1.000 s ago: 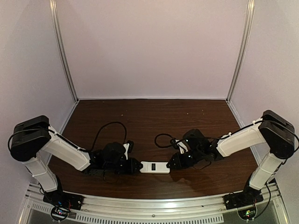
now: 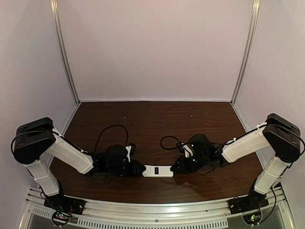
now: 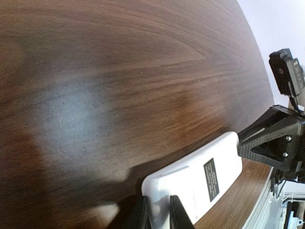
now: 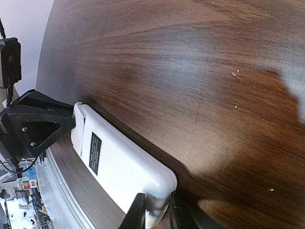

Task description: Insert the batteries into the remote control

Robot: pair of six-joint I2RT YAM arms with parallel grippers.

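Note:
A white remote control [image 2: 162, 171] with a dark label lies on the wooden table at the front centre, between my two grippers. My left gripper is shut on the remote's left end, seen at the bottom of the left wrist view. My right gripper is at the other end, its fingertips against the rounded corner at the bottom of the right wrist view; how far its fingers are apart is hard to tell. No batteries can be made out.
The table [image 2: 152, 124] is bare behind both arms. A metal rail [image 2: 157, 205] runs along the front edge, and pale walls enclose the sides and back.
The right arm and its cable loop have shifted very slightly in the top view. The remote lies where it was.

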